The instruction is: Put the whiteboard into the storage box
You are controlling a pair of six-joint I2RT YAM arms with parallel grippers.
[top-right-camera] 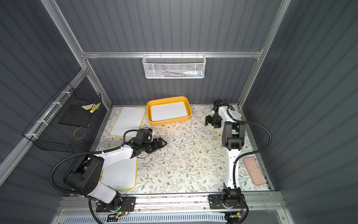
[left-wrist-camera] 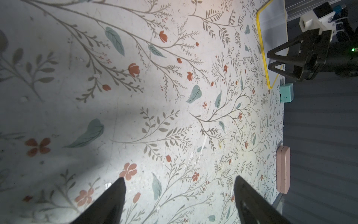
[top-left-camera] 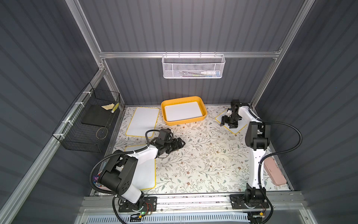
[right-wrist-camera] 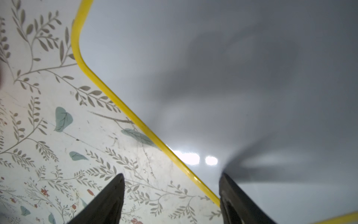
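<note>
A white whiteboard with yellow edging [top-left-camera: 234, 130] lies flat at the back right, partly covered by the right arm. Over its left edge, my right gripper has its fingers apart; the yellow rim [right-wrist-camera: 156, 140] runs between them, with bare table on one side, and no grip shows. The orange storage box [top-left-camera: 183, 122], with a white inner surface [top-left-camera: 183, 111], stands at the back middle. My left gripper is open above bare floral table, holding nothing. Two more whiteboards lie at left: one at the back [top-left-camera: 143, 121], one nearer [top-left-camera: 146, 175] under the left arm.
A pink case [top-left-camera: 274, 171] lies by the right edge. A white mesh basket [top-left-camera: 193, 68] hangs on the back wall, and a black wire basket [top-left-camera: 93, 123] on the left. The table's middle and front are clear.
</note>
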